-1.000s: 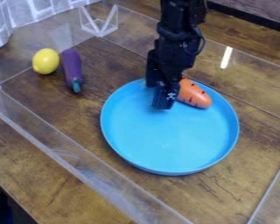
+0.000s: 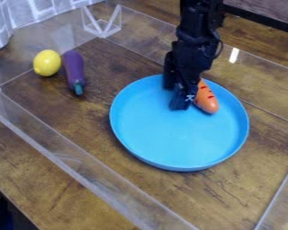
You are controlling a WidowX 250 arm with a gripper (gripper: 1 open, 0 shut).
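Observation:
The black gripper (image 2: 187, 90) hangs over the back of a blue plate (image 2: 171, 137), low at its rim. An orange carrot (image 2: 204, 97) lies on the plate's back right, just beside the gripper and partly behind it. Whether the fingers are open or shut, and whether they touch the carrot, is hard to make out against the dark body.
A yellow lemon-like object (image 2: 47, 62) and a purple eggplant-like object (image 2: 73, 72) lie on the wooden table at the upper left. A white wire-like frame (image 2: 101, 20) stands at the back. The table's right side is clear.
The plate has moved slightly to the right and up. The carrot has shifted right, and the gripper has moved a little with them.

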